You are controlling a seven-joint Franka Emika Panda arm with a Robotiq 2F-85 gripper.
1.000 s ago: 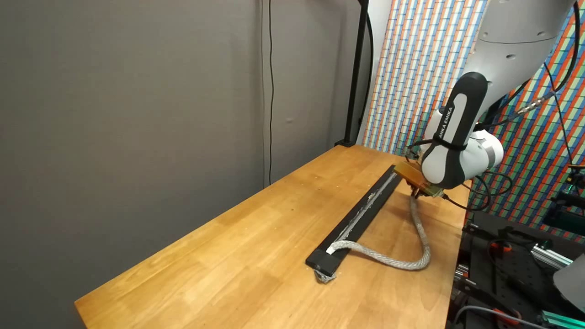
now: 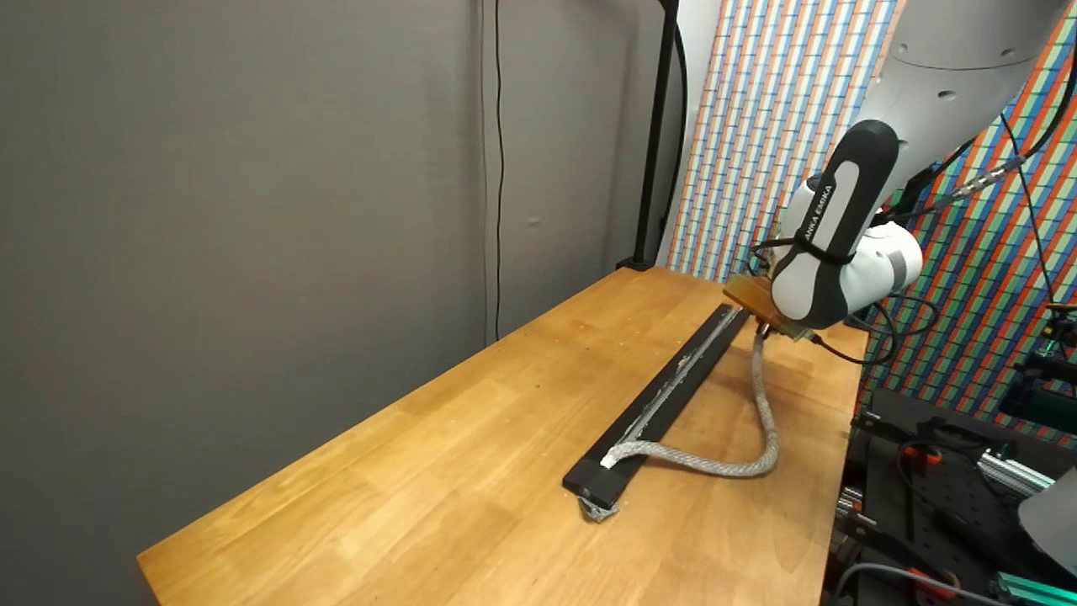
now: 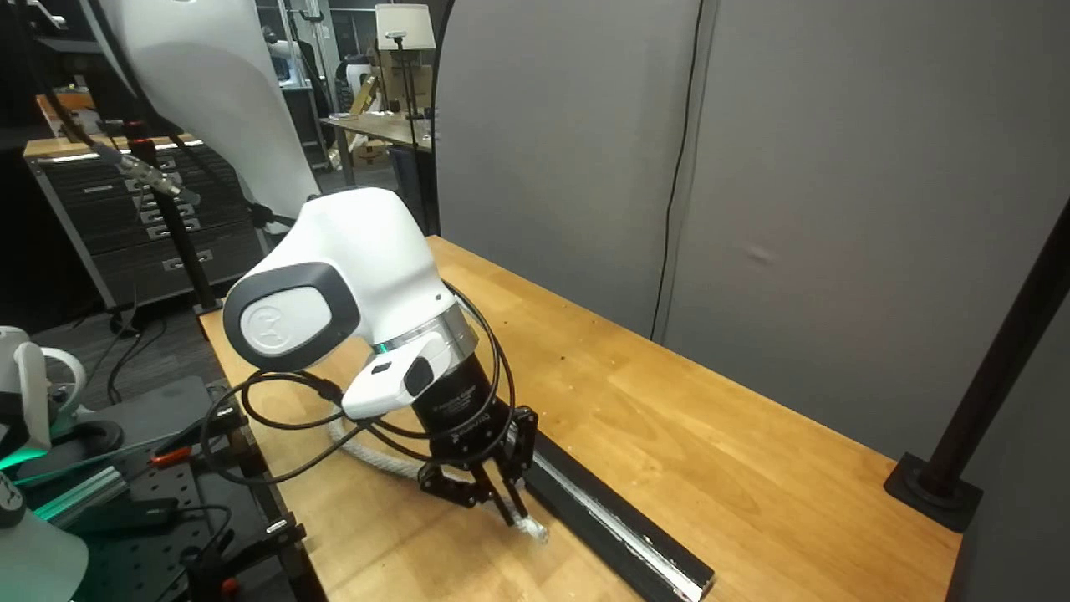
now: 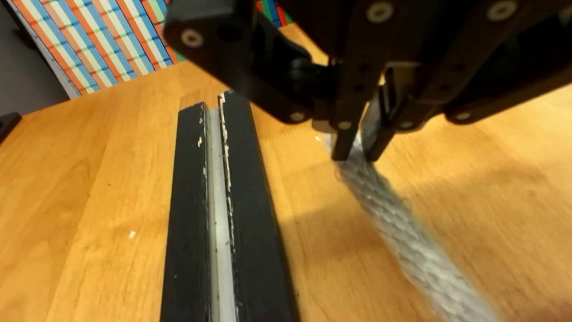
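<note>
A grey braided rope (image 2: pixel 759 466) curves over the table, its near end resting on the front part of a black bar (image 2: pixel 661 394) with a pale channel along its length. My gripper is shut on the rope close to its other end. In the wrist view the rope (image 4: pixel 413 241) runs from the fingertips down to the lower right, and the channelled bar (image 4: pixel 244 214) lies left of the gripper, apart from it. A frayed pale rope tip (image 3: pixel 537 530) pokes out past the gripper (image 3: pixel 517 517) in the second exterior view.
The wooden table (image 2: pixel 434 475) is bare left of the bar. A black post with a square foot (image 3: pixel 933 487) stands at one table corner. Grey panels line the table's long side, and loose black cables (image 3: pixel 291 426) loop around the wrist.
My arm has risen slightly and shifted a little away from the camera, still gripping the rope. The rope's loop has been drawn inward and upward; its end on the bar stays put.
</note>
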